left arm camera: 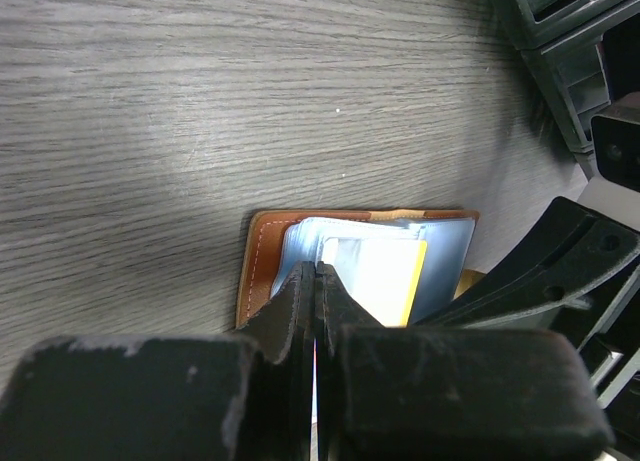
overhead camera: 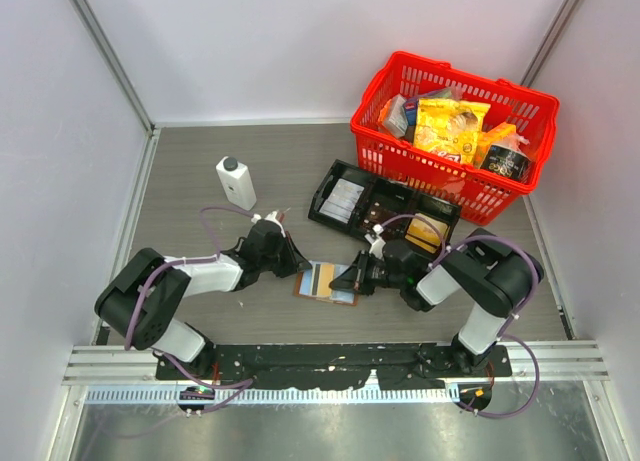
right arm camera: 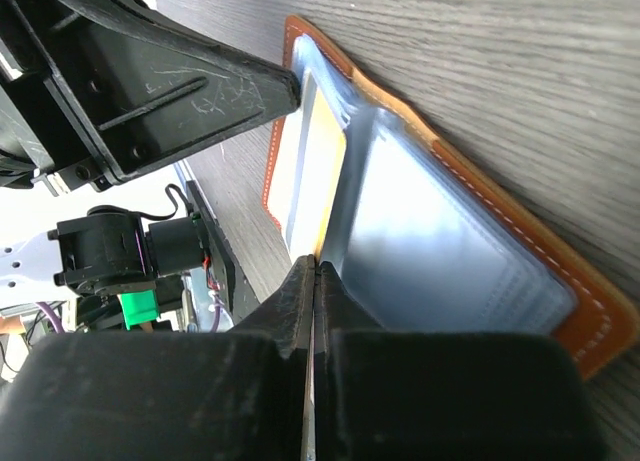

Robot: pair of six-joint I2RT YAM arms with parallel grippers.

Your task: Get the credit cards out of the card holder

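Observation:
The brown leather card holder [overhead camera: 322, 297] lies open on the table between my two grippers, pale sleeves inside holding white and yellow-edged cards [left arm camera: 378, 271]. My left gripper is shut at the holder's left part, its tips at the sleeves. My right gripper is shut with its tips against the lower end of the yellow-edged cards in the right wrist view; whether a card edge is between them I cannot tell. A large clear sleeve [right arm camera: 440, 241] fills the holder's other half.
A black compartment case [overhead camera: 370, 199] sits behind the right arm, with a red basket [overhead camera: 470, 181] of packets at the back right. A white bottle [overhead camera: 238, 186] stands at the back left. The table left of the bottle is clear.

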